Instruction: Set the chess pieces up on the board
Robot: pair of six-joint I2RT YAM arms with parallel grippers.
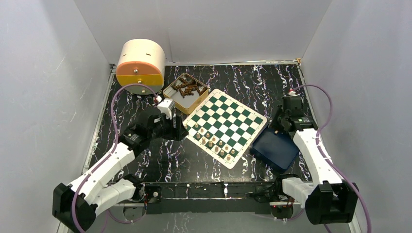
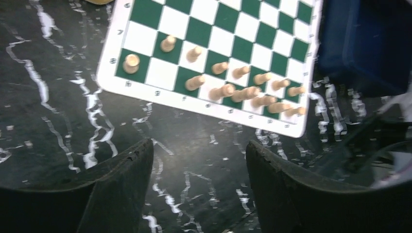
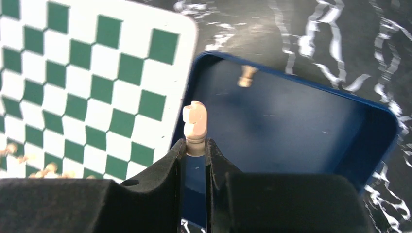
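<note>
The green-and-white chessboard [image 1: 228, 116] carries light pieces along its near-left side, seen clustered in the left wrist view [image 2: 221, 92]. My right gripper is shut on a light chess piece [image 3: 195, 121], raised over the navy tray [image 3: 291, 131], where another light piece [image 3: 247, 75] lies. My left gripper stands open with nothing visible between its fingers, near the board's left edge.
A gold-rimmed box [image 1: 197, 104] of brown pieces sits behind the board. A cream cabinet [image 1: 141, 56] with orange and yellow fronts stands at back left. Dark marble is clear around the board's near side.
</note>
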